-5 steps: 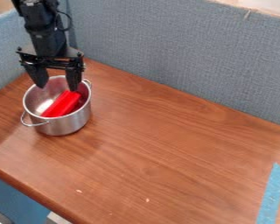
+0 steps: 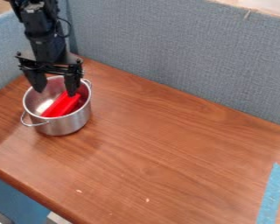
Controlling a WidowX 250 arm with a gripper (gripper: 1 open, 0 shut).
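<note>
A steel pot (image 2: 63,122) with wire handles stands on the wooden table at the left. Inside it lies a long red object (image 2: 63,105), angled from front left toward back right. My black gripper (image 2: 55,85) is directly over the pot, its two fingers apart and reaching down to about the rim, one on the left and one on the right. Nothing shows held between them. Whether the fingertips touch the red object or the pot is hard to tell.
The wooden table (image 2: 178,149) is bare across the middle and right. Padded grey walls (image 2: 184,57) border the back and left. A strip of blue tape (image 2: 271,192) lies at the right front, and the table's front left edge is near the pot.
</note>
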